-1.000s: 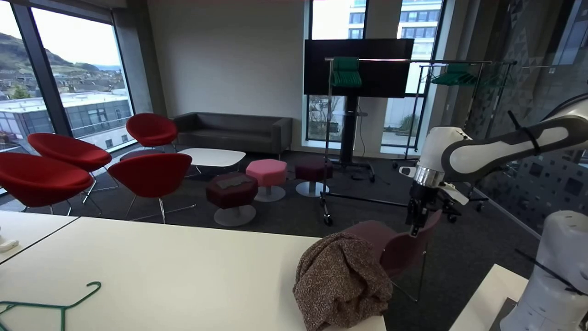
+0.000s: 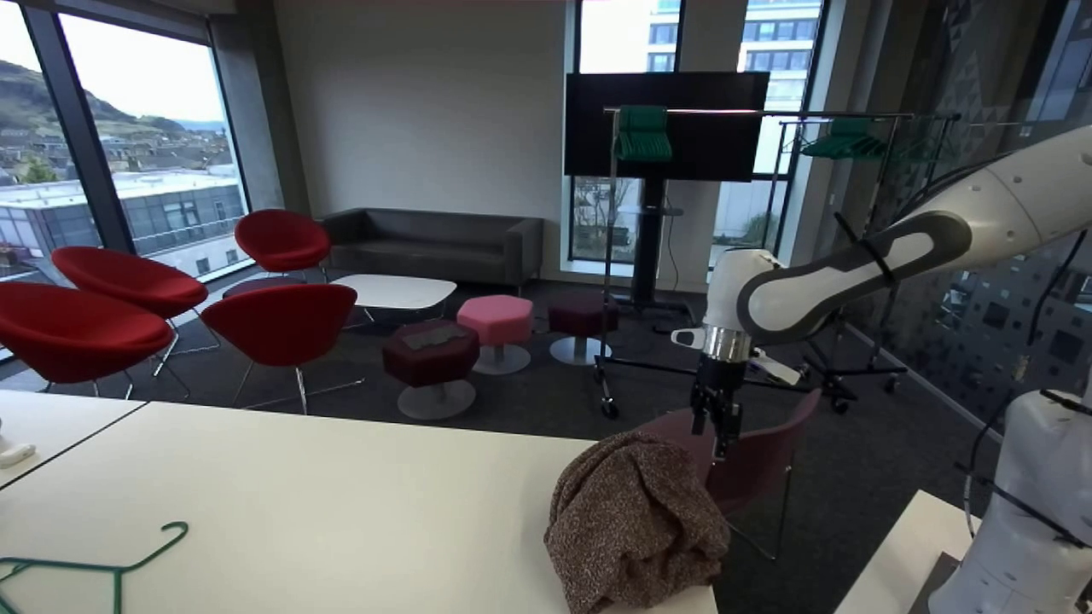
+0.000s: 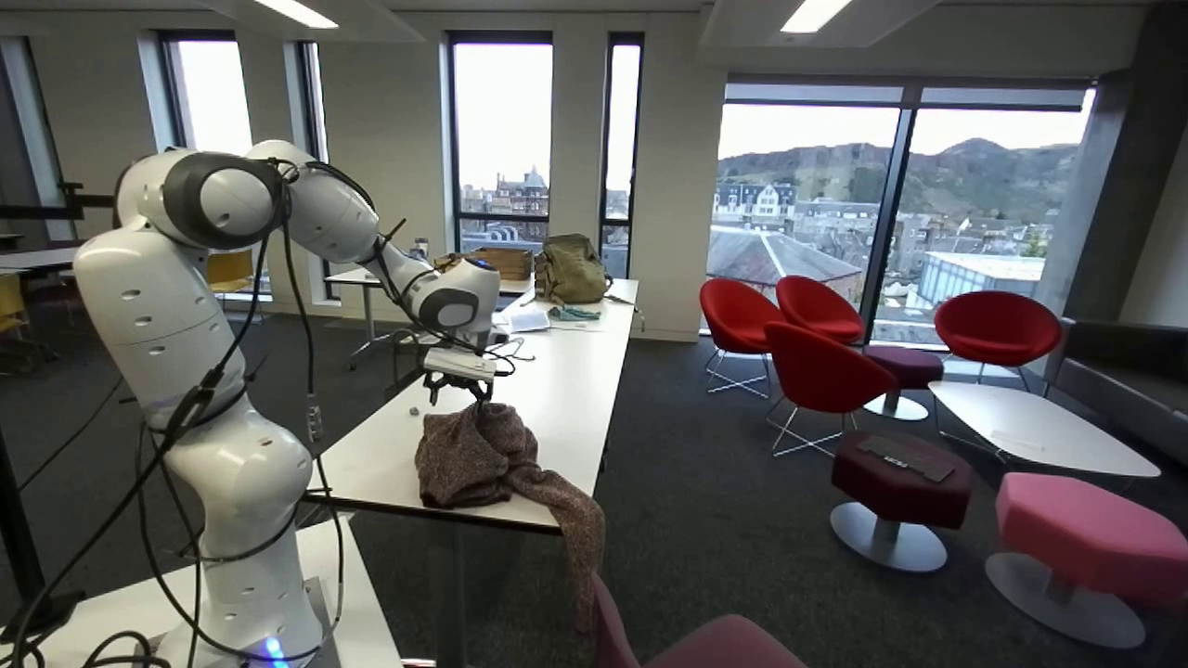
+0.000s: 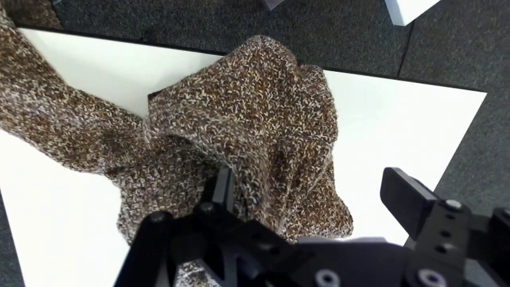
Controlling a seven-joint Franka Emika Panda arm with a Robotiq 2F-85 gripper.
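Observation:
A brown speckled knit garment (image 2: 636,520) lies bunched on the near end of the white table. In exterior view 2, one long part of this knit (image 3: 575,538) hangs over the table's edge. My gripper (image 2: 716,431) is open above the garment, apart from it in exterior view 1. From the wrist, one of my fingers (image 4: 222,189) appears over the knit's folds and the other finger (image 4: 406,198) over bare table to the right. Nothing is held between them. A green hanger (image 2: 118,566) rests on the table at the lower left of exterior view 1.
The white table (image 2: 338,491) is bare between hanger and garment. A dark red chair (image 2: 752,466) stands close to its end. Farther along the table are a green-brown backpack (image 3: 570,269) and papers (image 3: 523,319). More green hangers (image 2: 642,134) hang on a rack.
In exterior view 1 my arm and gripper have moved left and slightly lower, toward the garment. The garment and hanger have not moved.

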